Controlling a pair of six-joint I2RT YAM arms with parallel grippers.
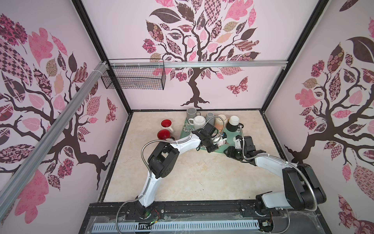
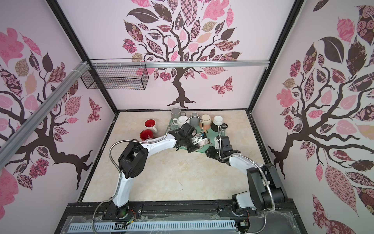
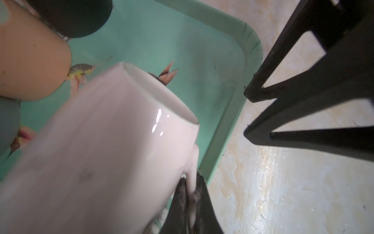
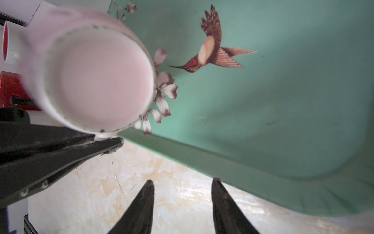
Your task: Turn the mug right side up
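A glossy pale pink mug (image 3: 128,128) hangs tipped over above the green tray (image 4: 249,163). In the left wrist view its handle is pinched between the narrow black fingers of my left gripper, which is shut. The mug's round base (image 4: 103,81) faces my right wrist camera; its opening is turned away and hidden. My right gripper stands open beside the tray's front edge, nothing between its fingers and apart from the mug. From above, my left wrist mostly covers the mug.
Along the back of the tray stand a white mug (image 1: 199,122), grey mugs (image 1: 191,113), a peach mug (image 3: 31,54) and a black-and-white one (image 1: 233,123). Red-lined mugs (image 1: 166,124) sit to the left. The front table (image 1: 194,175) is clear.
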